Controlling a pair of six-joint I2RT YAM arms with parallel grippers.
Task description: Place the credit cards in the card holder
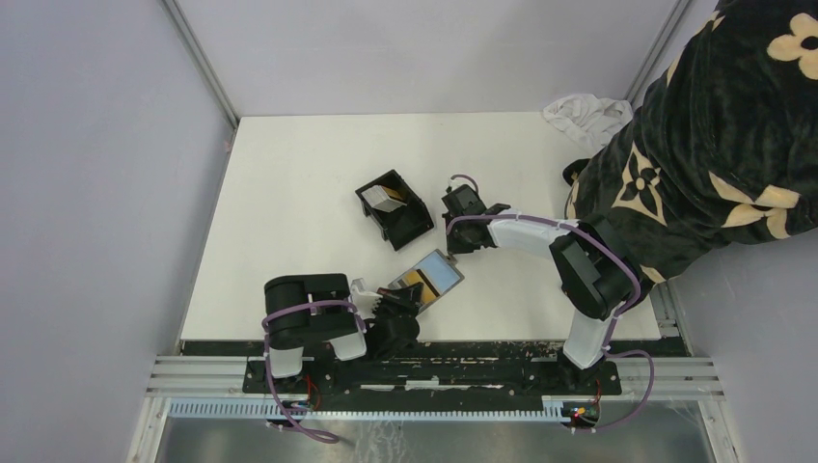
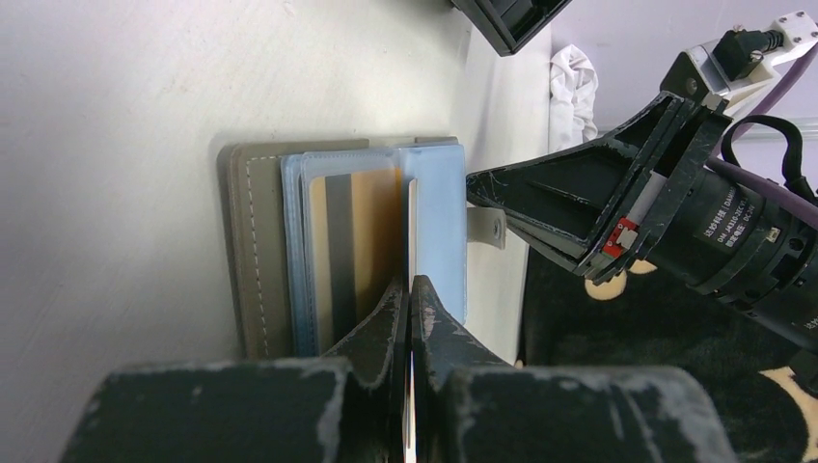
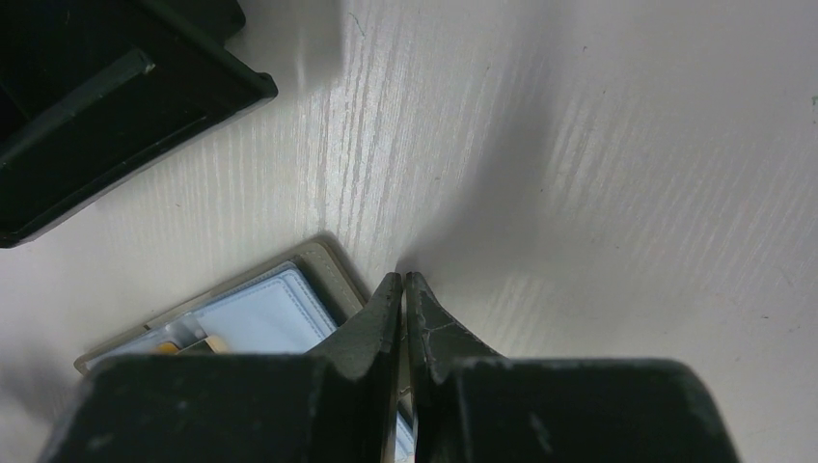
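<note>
The card holder (image 1: 442, 273) lies open near the table's front, with grey covers and clear bluish sleeves; a gold card with a dark stripe shows inside it. In the left wrist view, a thin pale-edged card (image 2: 413, 227) stands edge-on over the sleeves, and my left gripper is shut on it. Whether its lower edge is within a slot cannot be told. My right gripper is shut at the holder's right edge, by the snap tab (image 2: 487, 227), with part of the holder showing between its fingers.
Behind the holder sits a black box (image 1: 412, 224) with cards (image 1: 382, 199) in its left part. A white cloth (image 1: 588, 118) and a dark patterned cushion (image 1: 666, 183) occupy the right side. Table to the left is bare.
</note>
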